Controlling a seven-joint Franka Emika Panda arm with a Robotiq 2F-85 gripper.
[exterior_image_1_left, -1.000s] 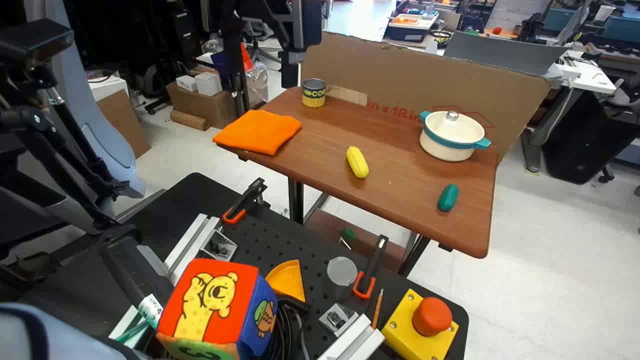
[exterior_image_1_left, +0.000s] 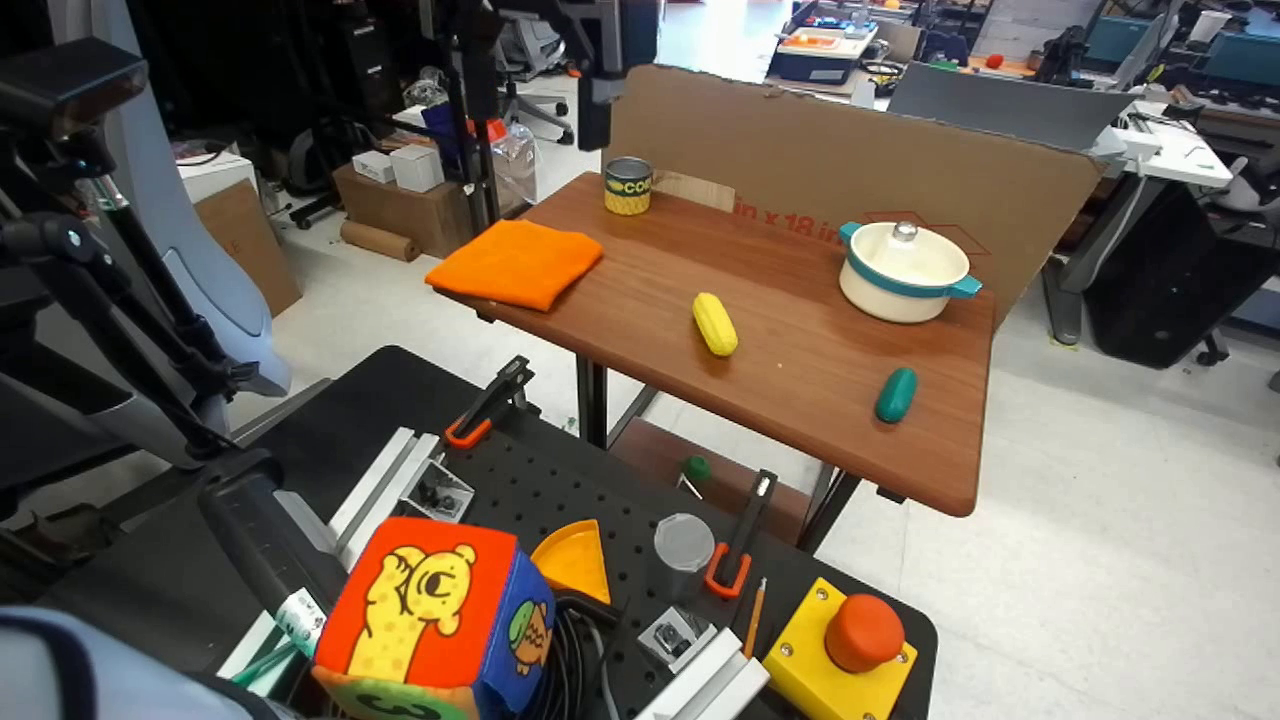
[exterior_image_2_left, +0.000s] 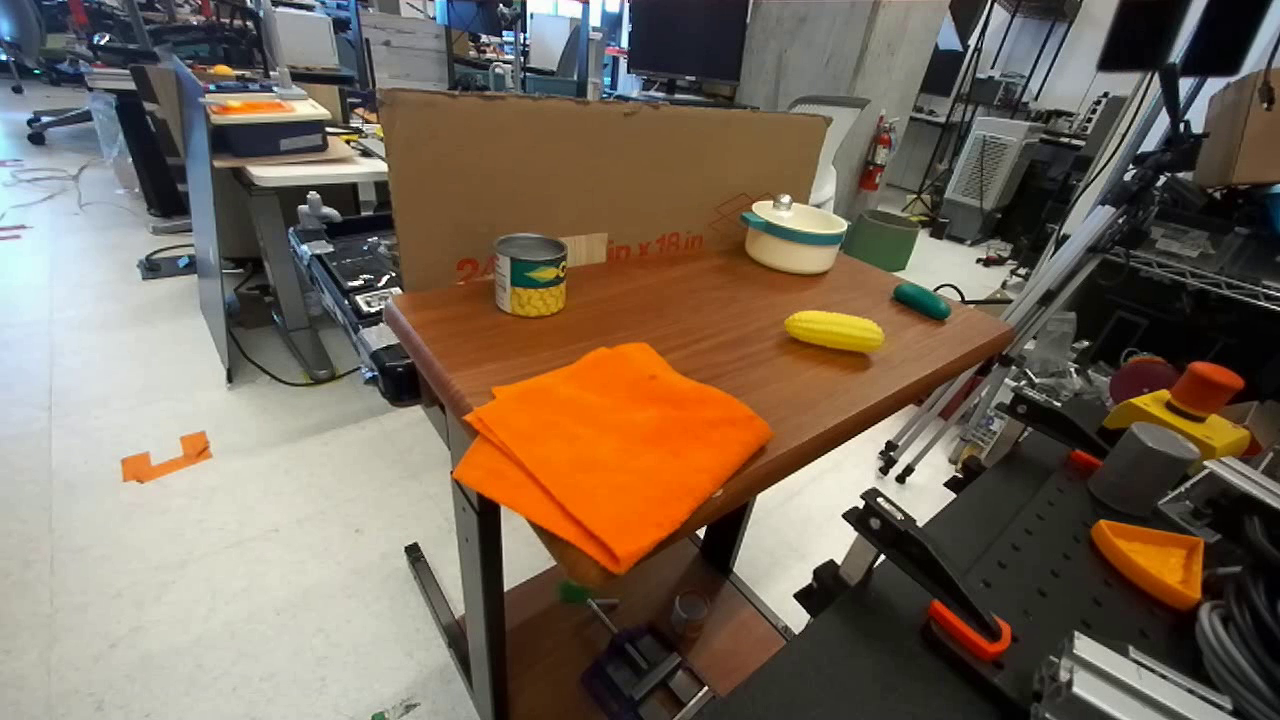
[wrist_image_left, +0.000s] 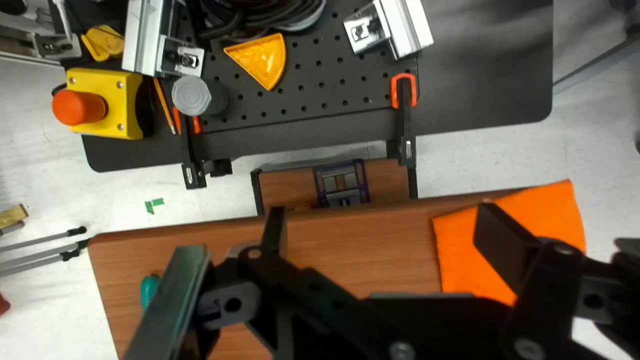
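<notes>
My gripper stands open above the wooden table (wrist_image_left: 360, 264), its fingers wide apart and nothing between them. In exterior view 1 only part of it shows at the top edge, above the table's far left. An orange cloth (exterior_image_1_left: 516, 264) lies folded at the left end, with a can of corn (exterior_image_1_left: 627, 187) behind it. A yellow corn cob (exterior_image_1_left: 715, 324) rests mid-table. Toward the right are a green oblong object (exterior_image_1_left: 896, 395) and a cream pot (exterior_image_1_left: 903, 274) with its lid on. The wrist view hides the cob, can and pot.
Cardboard (exterior_image_2_left: 600, 168) stands upright along the table's back edge. A black bench (exterior_image_1_left: 588, 480) in front carries clamps, a yellow box with a red button (exterior_image_1_left: 840, 648) and a soft picture cube (exterior_image_1_left: 432, 618). Bare tabletop lies between the cloth and the pot.
In exterior view 1 the visible part of my gripper has shifted slightly right and up. The objects on the table have not moved.
</notes>
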